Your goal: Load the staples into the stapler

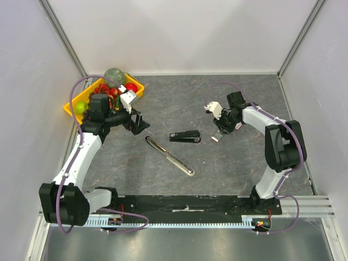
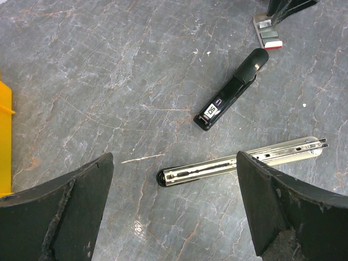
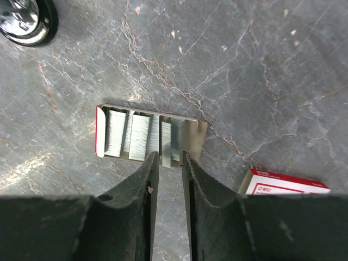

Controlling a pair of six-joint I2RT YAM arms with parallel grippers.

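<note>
In the right wrist view a shallow staple tray (image 3: 198, 142) lies on the table, with several staple strips (image 3: 116, 132) in it. My right gripper points down at the tray's right part, its fingers a small gap apart. One narrow strip (image 3: 166, 140) shows in line with that gap; whether the fingertips touch it I cannot tell. A black stapler piece (image 2: 230, 89) with a white label lies on the table, and near it a long silver rail piece (image 2: 217, 166). My left gripper stands wide open above the table, empty.
A red and white box (image 3: 288, 184) lies right of the tray. At the back left stands a yellow crate (image 1: 139, 85) of fruit, close behind the left arm. The back middle of the table is bare.
</note>
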